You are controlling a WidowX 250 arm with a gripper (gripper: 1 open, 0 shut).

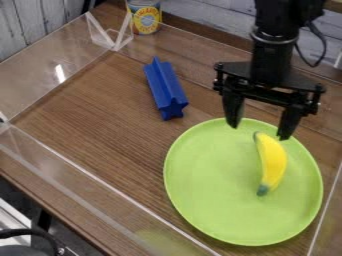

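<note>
My black gripper (pixel 261 116) is open, its two fingers hanging over the back part of a large green plate (pixel 201 190), with nothing seen between them. A yellow banana (pixel 271 158) lies on the right side of the plate, just below the gripper. A long blue block (pixel 164 88) lies on the wooden table to the left of the gripper, beyond the plate's back left.
A can with a yellow and blue label (pixel 143 15) stands at the back left, beside a white wire-like item. The wooden table (pixel 94 125) is clear at the left. Transparent walls edge the table at left and right.
</note>
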